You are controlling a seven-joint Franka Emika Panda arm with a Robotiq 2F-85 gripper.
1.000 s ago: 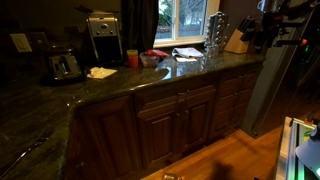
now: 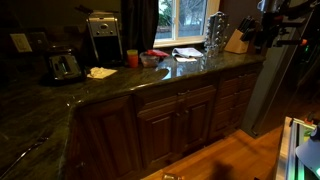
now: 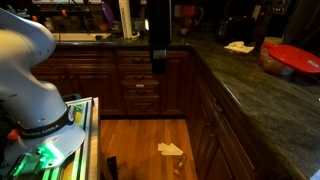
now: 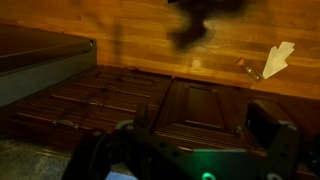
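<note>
My gripper stands open along the bottom of the wrist view, its two dark fingers wide apart. Nothing shows between them. It points down toward the wooden floor and the cabinet fronts. In exterior view 2 the dark gripper [image 3: 158, 62] hangs high in front of the cabinets, well above the floor. A pale sheet [image 4: 279, 58], perhaps paper, lies on the floor with a small brownish object [image 4: 250, 69] beside it. Both are apart from the gripper.
The dark countertop [image 2: 120, 88] carries a toaster [image 2: 64, 67], a coffee machine [image 2: 105, 38], a red cup [image 2: 133, 59] and a white cloth [image 2: 187, 52]. A red lid [image 3: 290, 57] sits on the counter at the right in exterior view 2. Cabinets line the floor.
</note>
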